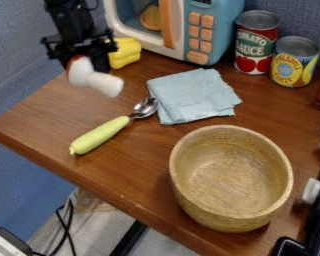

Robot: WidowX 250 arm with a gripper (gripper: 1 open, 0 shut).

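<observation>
The black gripper is at the upper left, raised above the table, holding a white cylindrical object with a reddish part near the fingers, tilted down to the right. Below it a spoon with a pale green handle lies on the wooden table, beside a folded light blue cloth. A wooden bowl stands at the front right.
A toy microwave, a yellow object, a tomato sauce can and a yellow can stand at the back. Dark appliances and small items line the right edge. The table's left area is clear.
</observation>
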